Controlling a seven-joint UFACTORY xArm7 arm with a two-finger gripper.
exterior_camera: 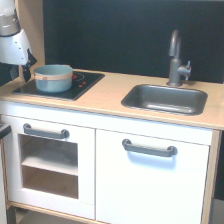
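Note:
A blue-grey pot [53, 83] with a pale wooden handle rests on the black stovetop [82, 88] at the left of the toy kitchen counter. My gripper [24, 72] hangs at the left edge of the view, its dark fingers just left of the pot, near the handle. The fingers are small and dark against the background, so whether they are open or shut is unclear.
A metal sink [164, 99] with a grey faucet [175, 62] is on the right of the wooden counter [112, 100]. White cabinet doors [152, 180] and an open-fronted compartment sit below. The counter between stove and sink is clear.

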